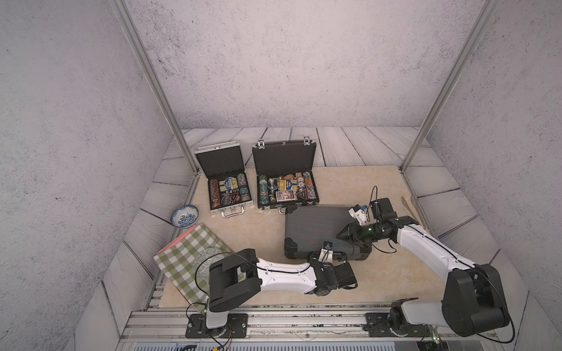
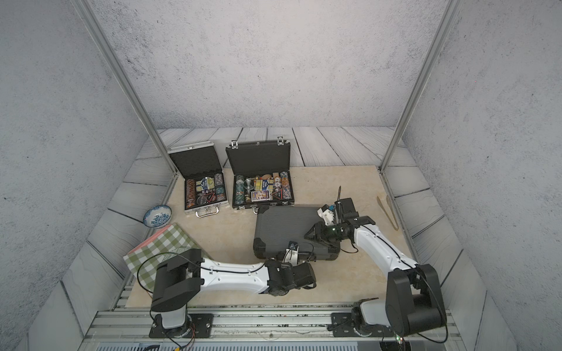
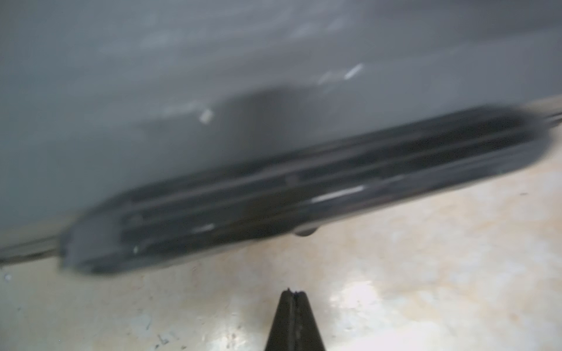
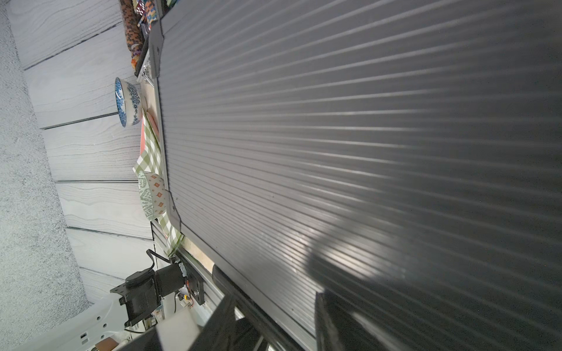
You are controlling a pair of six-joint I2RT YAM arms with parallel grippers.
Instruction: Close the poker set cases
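Note:
A closed dark ribbed case (image 1: 310, 222) lies at front centre. Behind it stand two open poker cases, a silver-edged one (image 1: 219, 155) on the left and a black one (image 1: 284, 155), lids up, chips inside. My left gripper is shut, its fingertips just off the closed case's front edge by the black handle (image 3: 304, 181), blurred in the left wrist view. My right gripper (image 1: 342, 235) rests low on the closed case's lid at the right; its fingers are blurred in the right wrist view, and what lies between them is unclear.
A blue-patterned bowl (image 1: 184, 216) and folded checked cloths (image 1: 181, 260) lie at the left. A wooden utensil (image 2: 387, 213) lies at the right edge. Bare table (image 1: 409, 280) shows around the front right.

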